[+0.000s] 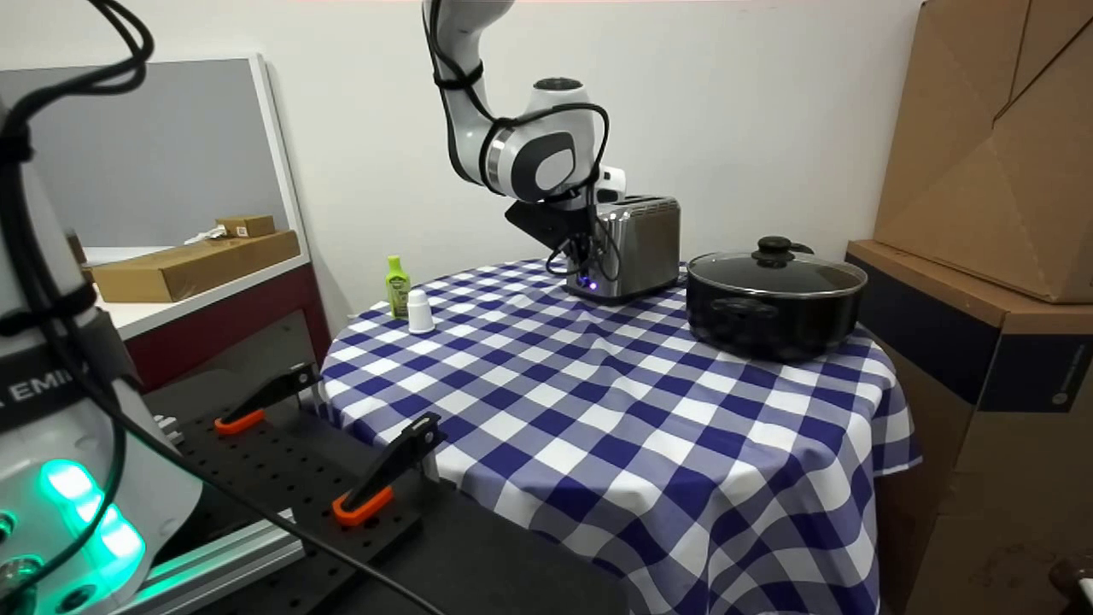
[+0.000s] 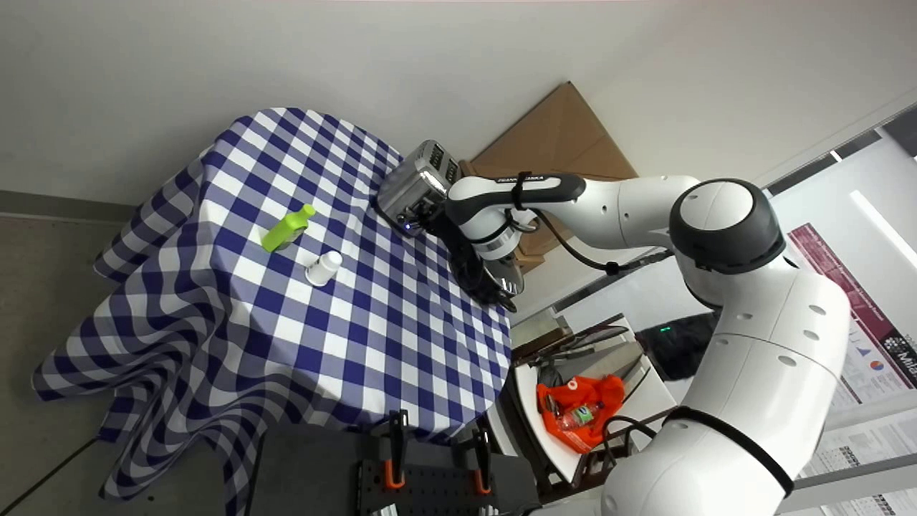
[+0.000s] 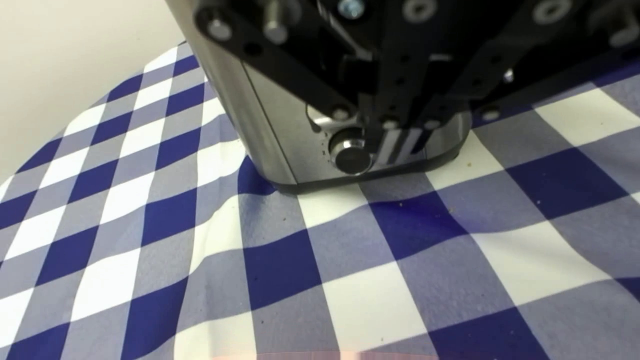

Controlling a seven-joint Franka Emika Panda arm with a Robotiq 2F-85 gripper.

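A silver toaster stands on the checked cloth near the wall. My gripper is at its front face, shut, with nothing showing between the fingers. In the wrist view a round knob low on the toaster's front sits just left of the fingertips. The gripper hides part of the control side, and I cannot tell whether it touches the toaster. Small blue-violet lights glow low on the toaster in exterior view 1.
A black lidded pot is right of the toaster. Farther left stand a green bottle and a white cup, upside down. Cardboard boxes rise beyond the pot. Much of the checked tablecloth lies clear in front.
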